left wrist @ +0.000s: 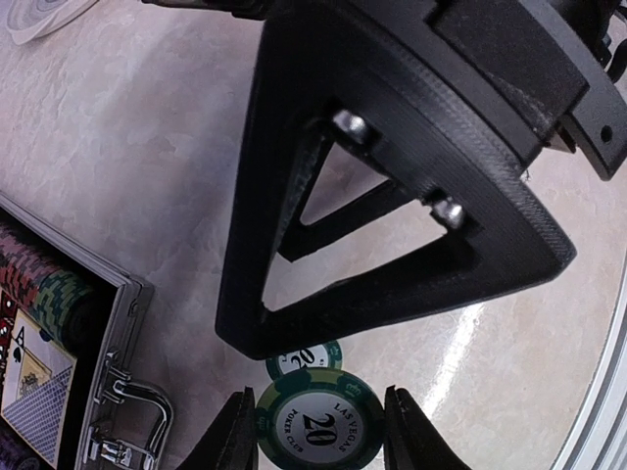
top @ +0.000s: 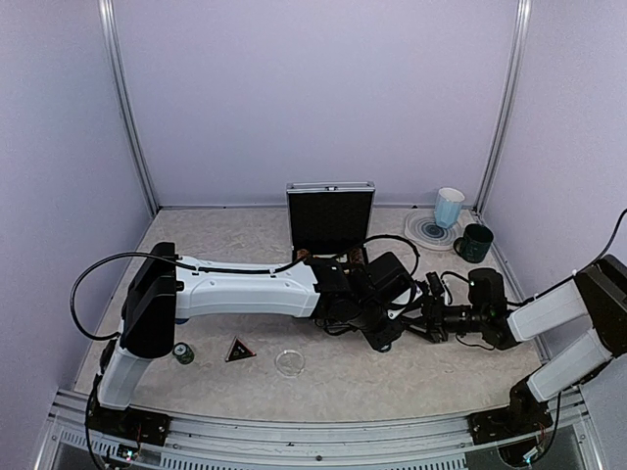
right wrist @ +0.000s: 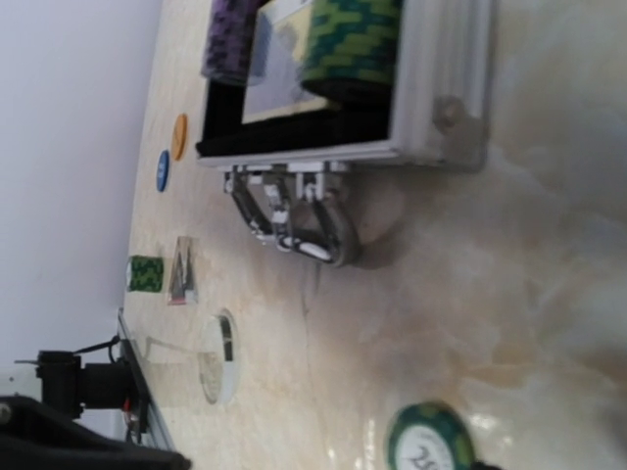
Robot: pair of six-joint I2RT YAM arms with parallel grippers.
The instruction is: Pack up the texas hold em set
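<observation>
My left gripper is shut on a green 20 chip (left wrist: 318, 411), seen at the bottom of the left wrist view; another green chip (left wrist: 299, 352) lies just behind it. The open case (top: 329, 220) stands at the back centre, holding chip stacks (left wrist: 54, 289) and cards (left wrist: 34, 377). My right gripper (top: 421, 318) is beside the left one; its state is hard to tell. In the right wrist view a green chip (right wrist: 423, 446) lies low, with a green stack (right wrist: 145, 273), blue chip (right wrist: 163, 170) and orange chip (right wrist: 179, 137) farther off.
A triangular piece (top: 239, 352) and a clear disc (top: 290, 363) lie on the front table. A green mug (top: 475, 245) and a light blue cup (top: 449, 204) on a round mat stand at back right.
</observation>
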